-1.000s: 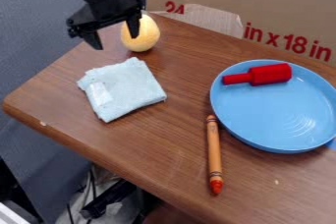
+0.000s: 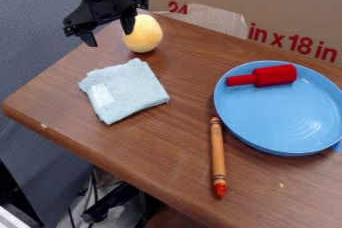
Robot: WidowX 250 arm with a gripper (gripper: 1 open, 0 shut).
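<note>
The black gripper (image 2: 110, 28) hangs at the top left, open, its fingers spread above the table just left of a pale yellow ball (image 2: 144, 36). Below it a folded light blue cloth (image 2: 124, 91) lies flat on the wooden table. On the right, a blue plate (image 2: 274, 120) holds a red cylindrical object with a handle (image 2: 271, 75). An orange crayon (image 2: 218, 157) lies left of the plate, pointing toward the front.
A cardboard box (image 2: 254, 2) stands along the back of the table (image 2: 134, 152). The table's left edge drops to floor with dark stands and cables. The middle between cloth and plate is clear.
The gripper has risen slightly and shifted a little left over the last second. The objects on the table have not moved.
</note>
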